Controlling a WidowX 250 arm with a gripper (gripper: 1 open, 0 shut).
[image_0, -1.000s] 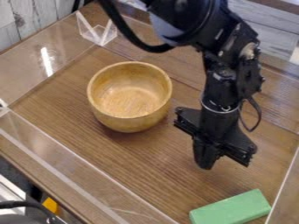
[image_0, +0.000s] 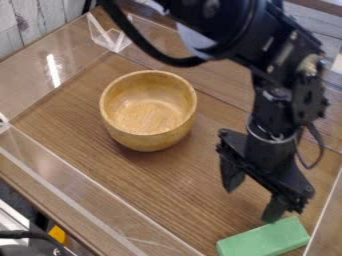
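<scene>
My black gripper (image_0: 251, 190) hangs low over the wooden table at the right, open, with its fingers apart and nothing seen between them. Just below and in front of it, at the lower right edge of the view, lies a flat green block (image_0: 263, 239). A round yellow-tan bowl (image_0: 147, 108) sits to the upper left of the gripper, apart from it.
Bare table (image_0: 120, 185) spreads across the left and centre. Clear walls or edges run along the left and right sides. A small yellow item (image_0: 56, 234) shows past the table's lower left edge.
My gripper has moved toward the viewer and down in the view, closer to the green block, and its fingers appear spread wider. The bowl and block have not moved.
</scene>
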